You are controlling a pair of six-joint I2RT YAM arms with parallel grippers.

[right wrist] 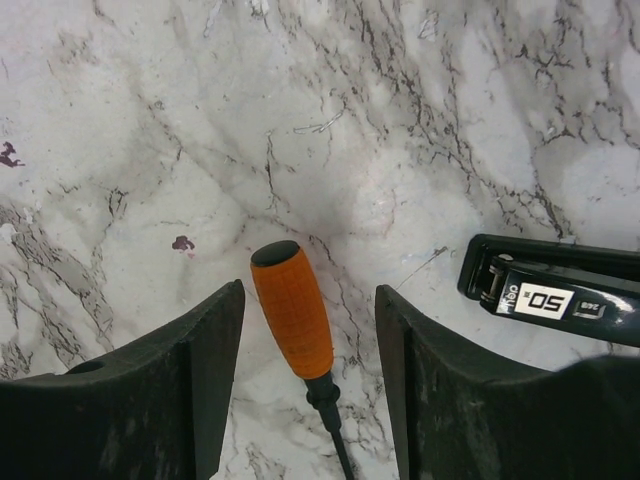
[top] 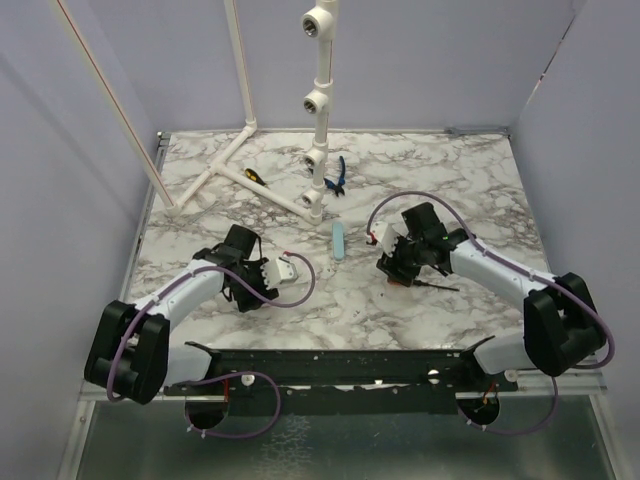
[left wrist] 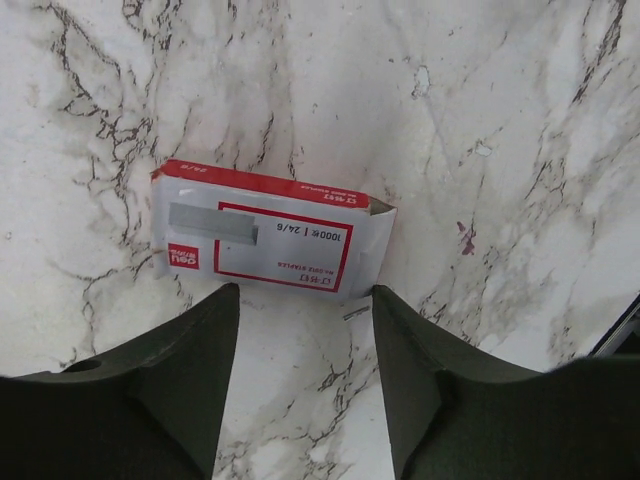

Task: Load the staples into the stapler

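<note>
The white and red box of staples (left wrist: 275, 240) lies flat on the marble in the left wrist view, long side across. My left gripper is at its near long edge, with marble showing between the parted fingertips. A small grey strip (left wrist: 357, 312) sits by the right fingertip; whether they touch I cannot tell. In the right wrist view the black stapler (right wrist: 550, 285) lies to the right, partly out of frame. My right gripper is part open above an orange-handled screwdriver (right wrist: 295, 315), its handle between the fingers but not visibly gripped.
A pale blue bar (top: 338, 241) lies mid-table. Blue-handled pliers (top: 336, 178) and a yellow-black tool (top: 254, 176) lie at the back near a white pipe stand (top: 270, 193). Marble with a pale blue bar lying on it separates the two grippers.
</note>
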